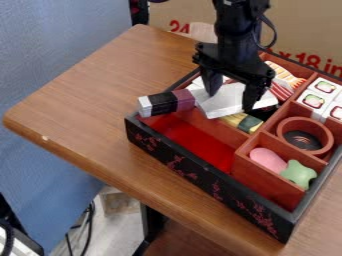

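Note:
The black gripper (230,80) is down over the back-left of a black box (205,180) with red compartments, above a white paper-like item (233,103). A white-capped dark roll (166,102) rests across the left end of the box. Whether the fingers hold anything is hard to tell.
The box also holds a pink piece (267,159), a green piece (297,173), an orange ring (305,134), white boxes (321,96) and striped packets (283,78). The wooden table (94,95) is clear on the left, with its edge beside a blue wall.

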